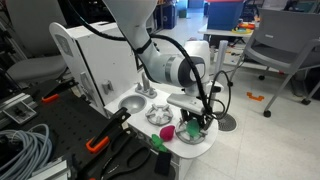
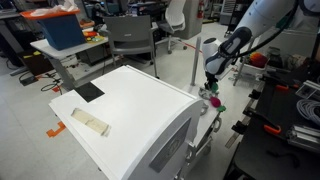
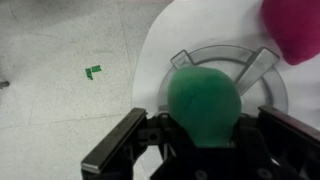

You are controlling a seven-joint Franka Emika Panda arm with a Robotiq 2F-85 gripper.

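A rounded green object [image 3: 204, 102] fills the space between the fingers of my gripper, which is shut on it in the wrist view. Behind it is a round metal burner grate [image 3: 262, 66] on the white surface. In exterior view 1 the gripper [image 1: 193, 119] is low over the right-hand grate [image 1: 181, 135], with the green object at or just above it; contact cannot be judged. A pink-red object [image 1: 166, 132] lies on the white top left of that grate, and shows at the upper right in the wrist view.
A second grate [image 1: 160, 114] and a sink bowl [image 1: 131, 103] with a faucet lie to the left on the white top [image 1: 200, 148]. Black tools [image 1: 160, 166] lie near the front. Open floor extends to the right.
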